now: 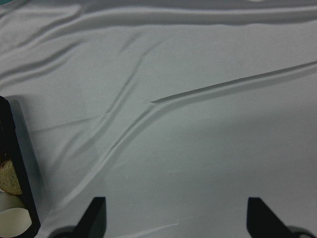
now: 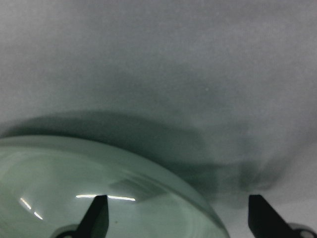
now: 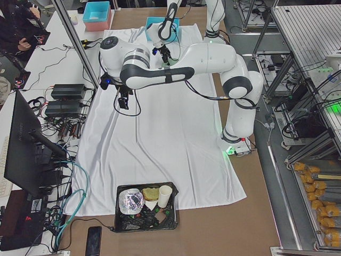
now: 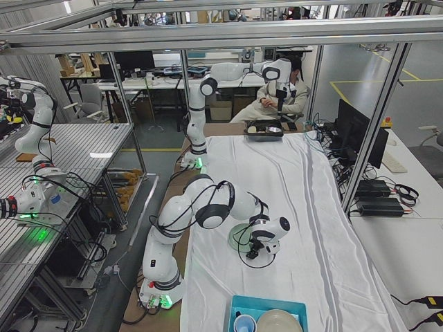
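My left gripper hangs open over bare white cloth [image 1: 208, 139], nothing between its fingers; in the camera left view it is high above the cloth. My right gripper is open low over a pale green plate [image 2: 74, 173], whose curved rim passes between its fingertips. That plate [image 4: 237, 235] lies on the cloth in the camera right view, partly hidden by the right arm. Whether the fingers touch it I cannot tell.
A black tray [image 3: 146, 226] with foil, food and a white cup sits at one end of the cloth. A blue bin [image 4: 270, 304] with a plate and cup sits at the other. The middle cloth is clear.
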